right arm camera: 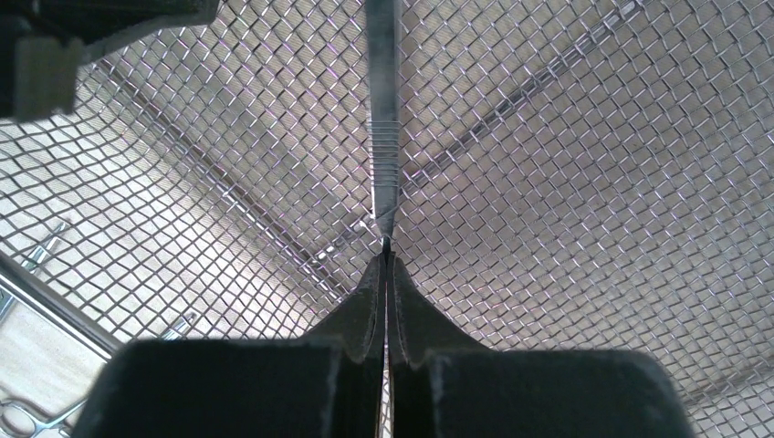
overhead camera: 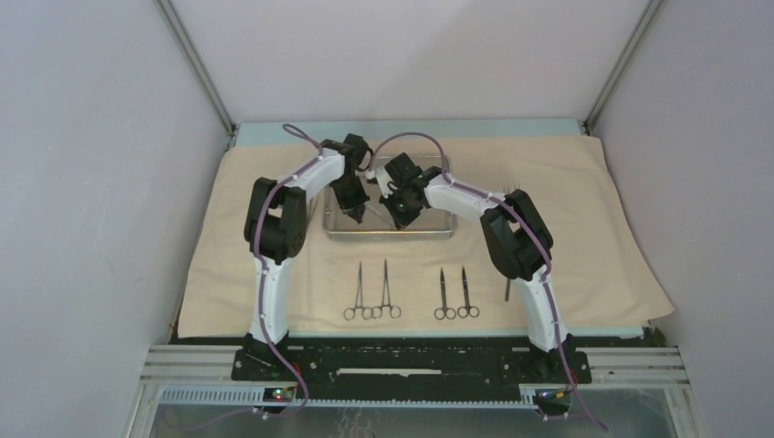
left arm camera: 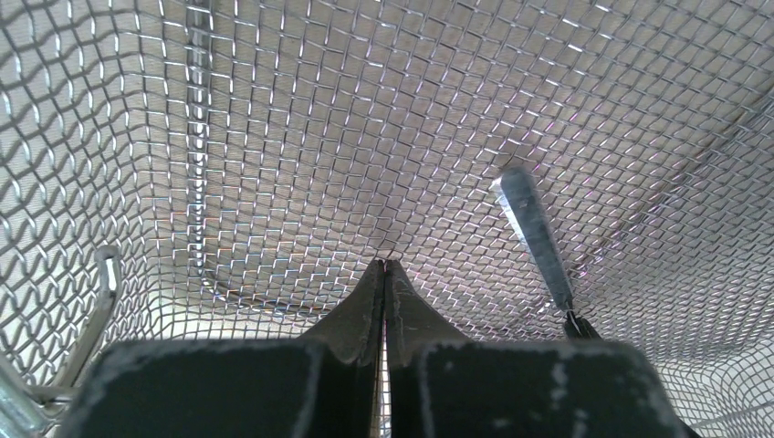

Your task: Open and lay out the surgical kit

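Observation:
The wire mesh tray (overhead camera: 391, 234) lies on the beige cloth, with both gripper tips inside it. A flat grey scalpel handle (right arm camera: 384, 137) slants across the tray, its ridged part towards my right gripper. That gripper is shut on the handle's narrow end; no blade shows. In the left wrist view the handle (left arm camera: 537, 235) reaches away from the right fingertips, its wide end free. My left gripper is shut over bare mesh to the side of the handle, nothing visible between its fingers. From above, the left gripper (overhead camera: 359, 221) sits left of the right gripper (overhead camera: 398, 227).
In front of the tray, two clamps (overhead camera: 386, 290) and two pairs of scissors (overhead camera: 444, 297) lie in a row. Thin instruments lie farther right (overhead camera: 507, 289), partly under the right arm, and left of the tray (overhead camera: 312, 210). Cloth at the far right is bare.

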